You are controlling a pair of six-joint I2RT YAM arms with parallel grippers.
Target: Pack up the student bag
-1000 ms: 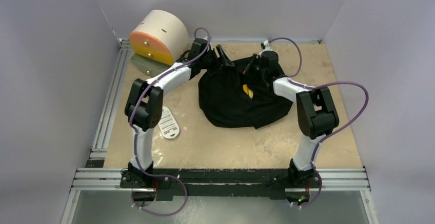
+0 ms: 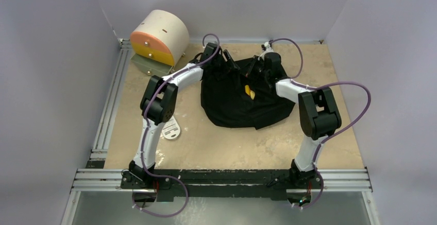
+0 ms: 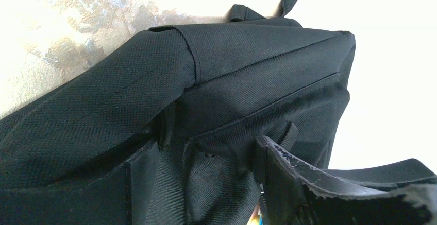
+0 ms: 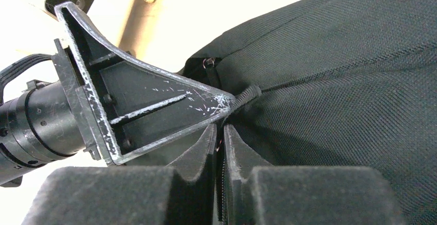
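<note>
The black bag [image 2: 232,106] lies spread across the middle of the table, with a yellow object [image 2: 249,92] showing in its opening. My left gripper [image 2: 229,60] is over the bag's upper left part; in the left wrist view its fingers [image 3: 278,168] are apart, pressed into black fabric. My right gripper [image 2: 251,68] is at the bag's top right; in the right wrist view its fingertips nearly meet at the zipper, beside the black zipper pull, with the other gripper's finger alongside. Whether it holds the zipper is unclear.
A rounded cabinet [image 2: 165,32] with orange, yellow and green fronts stands at the back left. A white flat card [image 2: 171,131] lies left of the bag, partly under the left arm. The front of the table is mostly clear.
My left arm has moved right, deeper over the bag. The right arm has shifted very slightly; the bag's left side moved a little.
</note>
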